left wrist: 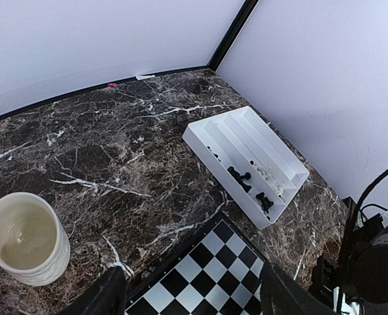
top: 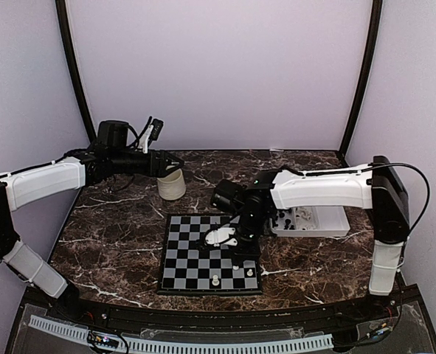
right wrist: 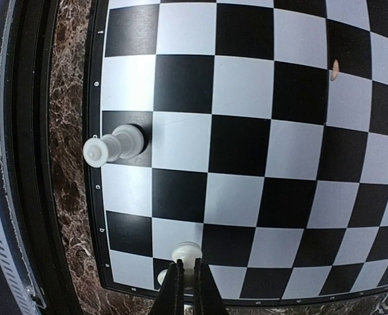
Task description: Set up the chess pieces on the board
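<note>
The black-and-white chessboard (top: 192,253) lies at the table's front centre. Over its near right part, my right gripper (top: 237,259) is shut on a small white chess piece (right wrist: 186,251), whose upper part is hidden by the fingers in the right wrist view. A tall white piece (right wrist: 125,141) stands on the d square of the edge row. Another white piece (right wrist: 161,277) is partly covered by the right gripper's fingers, near the board's corner. My left gripper is open and empty, high by the white cup (top: 172,186).
Behind and right of the board, a white compartment tray (left wrist: 243,161) holds several black and white pieces. A small tan mark (right wrist: 335,69) shows on the board. The table left of the board is clear.
</note>
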